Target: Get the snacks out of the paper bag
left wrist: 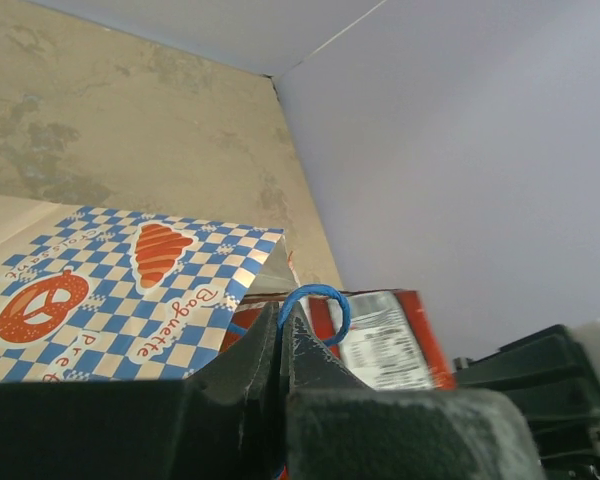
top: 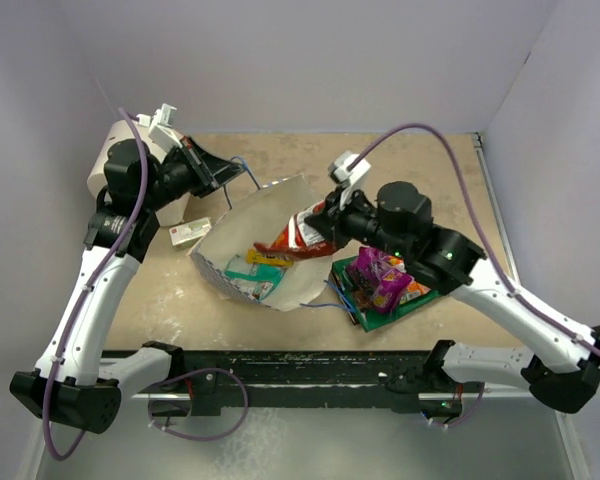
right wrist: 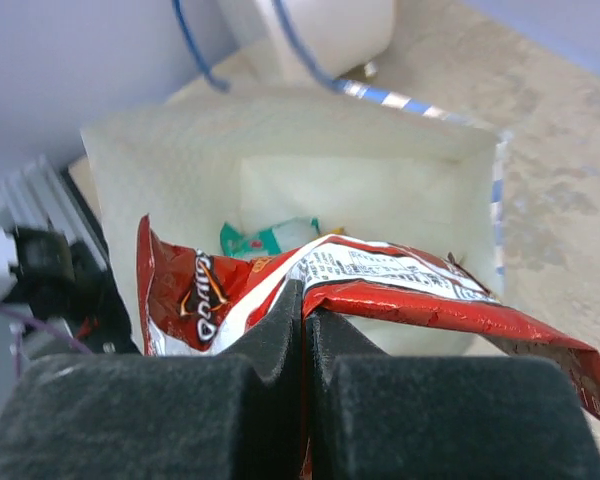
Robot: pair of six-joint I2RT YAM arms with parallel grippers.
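Observation:
Pinched in my right gripper is a red and white snack packet, held up at the right side of the bag's mouth. The white-lined paper bag lies tipped with its opening toward the right; its outside shows a blue check print in the left wrist view. Inside it rest a green packet and a yellow packet, partly covered by the red one. My left gripper is shut on the bag's blue cord handle, at the bag's far rim.
Right of the bag stands a green tray with several snacks, among them a purple packet. A white roll and a small box lie behind and beside the left arm. The far table is clear.

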